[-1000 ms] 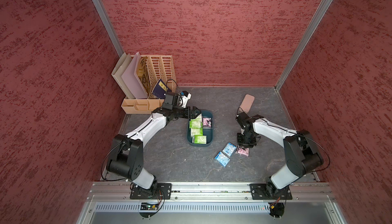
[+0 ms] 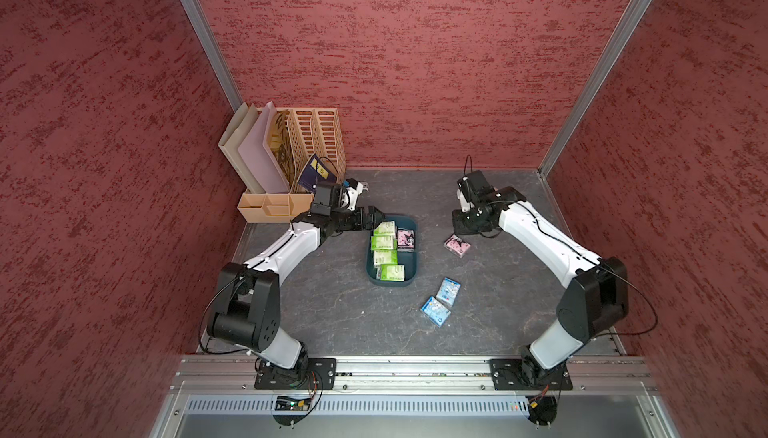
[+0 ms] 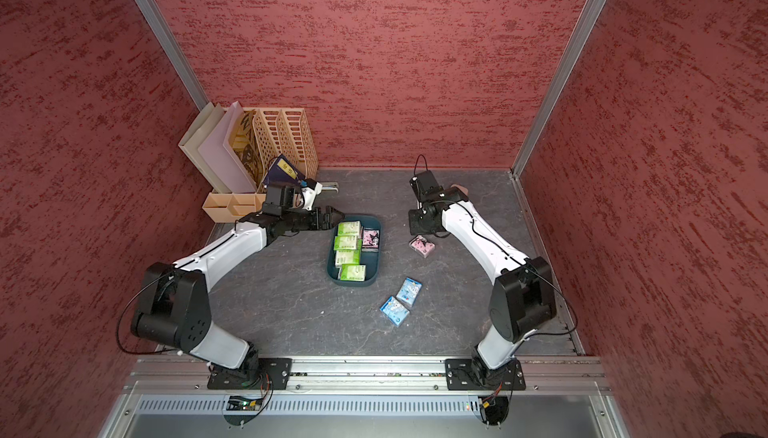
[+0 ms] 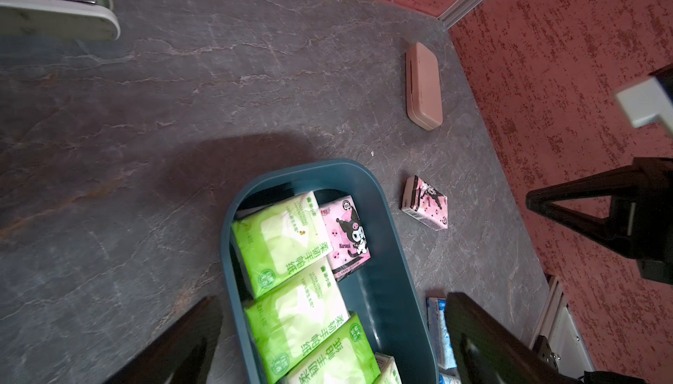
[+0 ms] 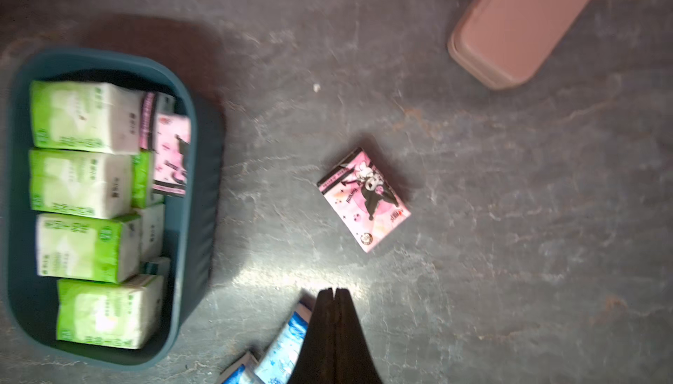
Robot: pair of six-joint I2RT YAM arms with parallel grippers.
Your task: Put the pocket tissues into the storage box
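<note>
A pink pocket tissue pack (image 2: 457,246) lies tilted, apart from the teal storage box (image 2: 414,266). My right gripper is shut with nothing between its fingers; in the right wrist view the pink pack (image 5: 365,200) sits beyond its tips, clear of them. Two blue tissue packs (image 2: 449,291) (image 2: 436,311) lie side by side on the table. Inside the box are several green packs (image 4: 284,244) along its left side and a pink pack (image 4: 345,235) beside them. My left gripper is open over the box's left part, its fingers empty.
A salmon-pink case (image 4: 424,86) lies at the back right, largely hidden by the right arm in the top left view. A wooden organizer (image 2: 276,206) with folders stands at the back left. The table between box and right gripper has the loose pink pack on it.
My right gripper has moved away from the front, farther back and slightly left. The loose pink pack has also shifted back, away from the blue packs. My left arm has drawn slightly left.
</note>
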